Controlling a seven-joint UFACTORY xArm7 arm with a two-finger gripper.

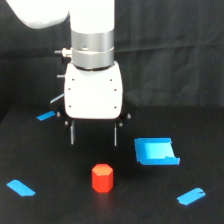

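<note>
A red hexagonal block [102, 178] lies on the dark surface near the bottom middle of the camera view. Above it in the picture, my gripper [93, 138] points downward with its two thin dark fingers well apart. Nothing shows between them, and the block sits clear of the fingertips. To the right is a bright blue square tray or box [156, 160]; no contents can be made out in it.
Strips of blue tape mark the surface at front left [20, 187], front right [191, 196] and back left [46, 116]. Dark, bare surface surrounds the red block. A black curtain [170, 50] hangs behind.
</note>
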